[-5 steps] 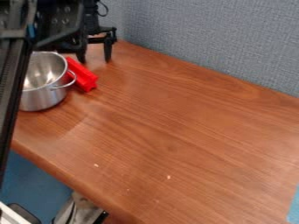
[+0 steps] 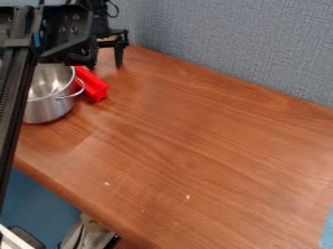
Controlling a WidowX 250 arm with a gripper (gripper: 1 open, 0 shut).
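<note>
A steel pot [image 2: 50, 102] with side handles sits at the table's left, partly behind the black robot arm. A red object [image 2: 92, 86] lies against its right side, partly hidden by pot and arm. The black gripper [image 2: 105, 53] is at the upper left, above and behind the red object; whether it is open or shut is unclear.
The wooden table [image 2: 208, 156] is clear across its middle and right. A grey-blue padded wall [image 2: 240, 53] runs along the back. A dark vertical rail crosses the left edge, and cables show below the table's front left.
The black arm near the top left has shifted slightly since a second ago. The pot and red object have not visibly moved.
</note>
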